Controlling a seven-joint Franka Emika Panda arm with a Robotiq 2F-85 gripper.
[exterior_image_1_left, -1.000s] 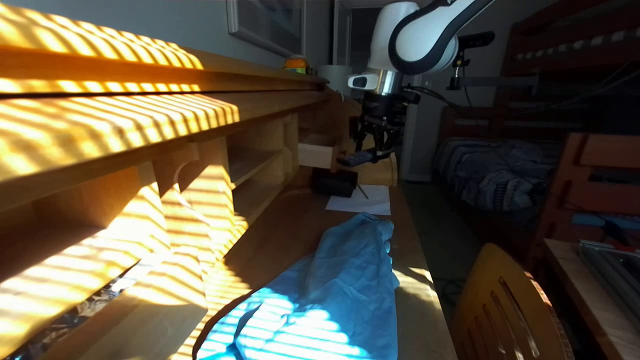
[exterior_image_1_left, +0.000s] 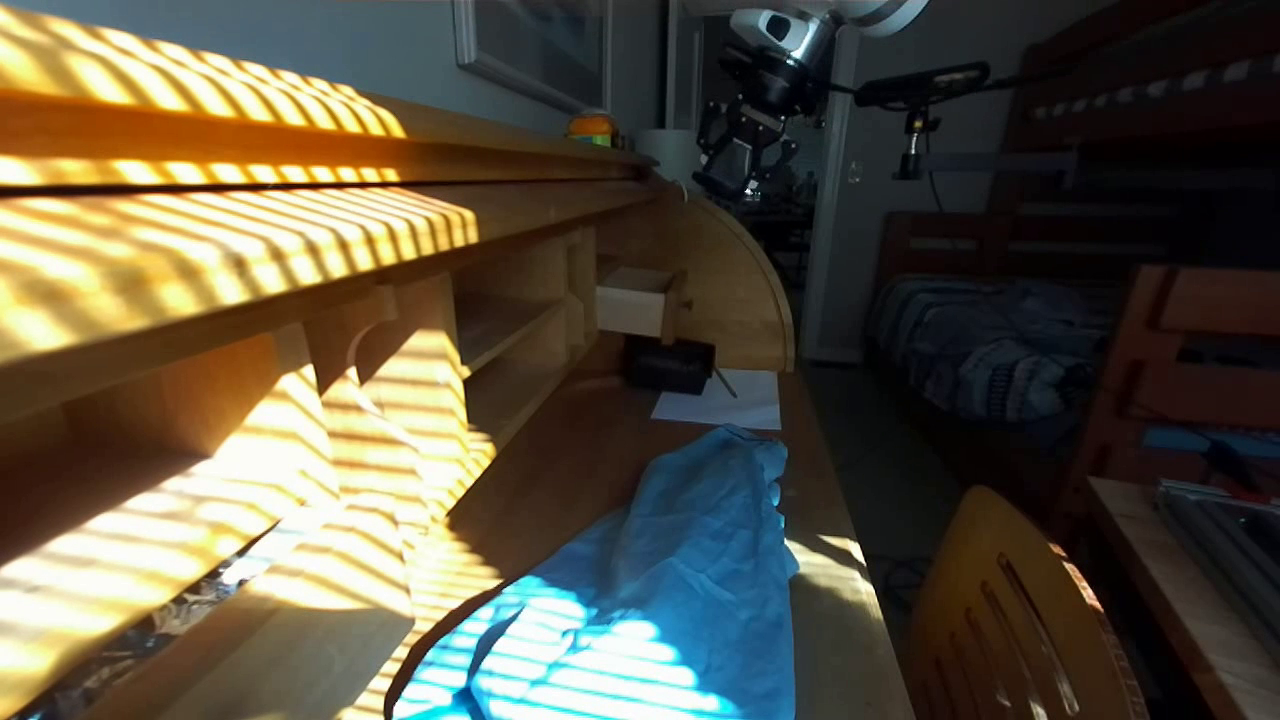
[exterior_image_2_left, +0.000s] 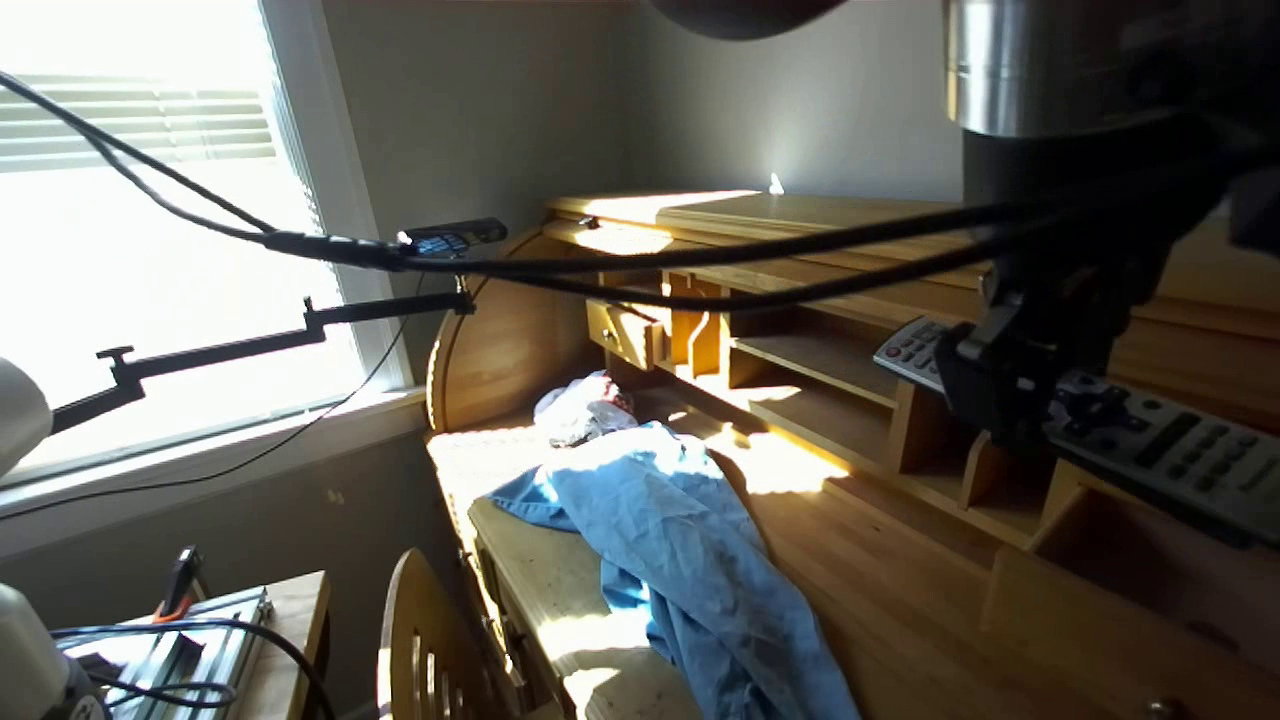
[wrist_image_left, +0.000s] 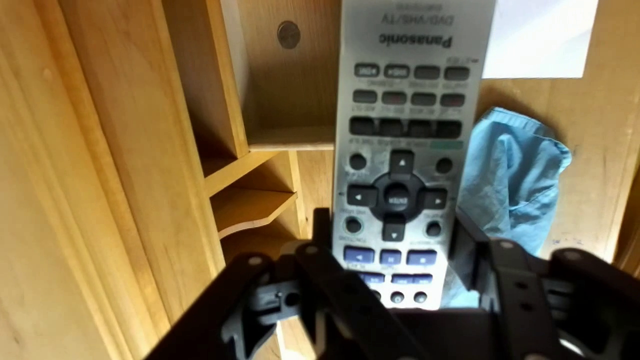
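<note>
A long silver Panasonic remote control (wrist_image_left: 393, 174) with dark buttons fills the middle of the wrist view. My gripper is shut on it, one finger at each long edge. In exterior view 2 the remote (exterior_image_2_left: 1182, 438) sticks out on both sides of the gripper (exterior_image_2_left: 1002, 396), high in front of the desk's cubbyholes. Exterior view 1 has the gripper (exterior_image_1_left: 746, 180) up at the desk's far end, above the rounded side panel; the remote is hard to make out there.
An open drawer (exterior_image_1_left: 636, 300) juts from the far cubbies, with a black box (exterior_image_1_left: 668, 365) and white paper (exterior_image_1_left: 744, 402) beneath. Blue cloth (exterior_image_1_left: 708, 528) covers much of the desktop. Black cables (exterior_image_2_left: 720, 258) cross exterior view 2. A wooden chair (exterior_image_1_left: 1014, 612) stands alongside.
My gripper has risen from just above the open drawer's level to above the desk's side panel, and it has tilted. The cloth, drawer and paper have stayed put.
</note>
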